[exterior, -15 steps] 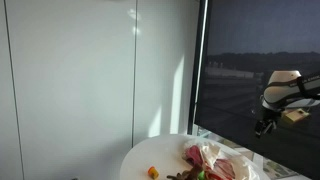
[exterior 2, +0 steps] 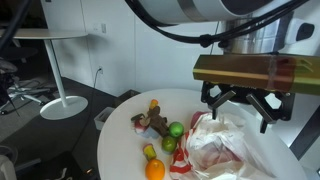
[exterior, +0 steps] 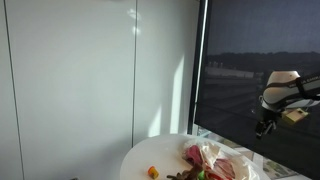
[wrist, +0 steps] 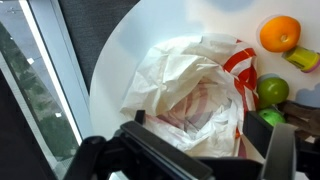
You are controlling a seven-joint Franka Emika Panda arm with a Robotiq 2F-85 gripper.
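My gripper [exterior 2: 238, 118] hangs in the air above the round white table, its fingers spread apart with nothing seen between them. Below it lies a crumpled white plastic bag [wrist: 185, 95] with red print along one side, its mouth partly open. An orange [wrist: 280, 34] sits near the table's rim, with a small yellow-green piece [wrist: 302, 59] beside it. Two green round fruits [exterior 2: 176, 129] lie by the bag. Next to them is a brown item [exterior 2: 152, 120], partly hidden by the gripper in the wrist view.
The white table [exterior 2: 118, 150] has bare surface along its left side. A dark screen or window [exterior: 255, 60] stands behind the arm. Another white round table [exterior 2: 62, 107] is farther off, apart from this one.
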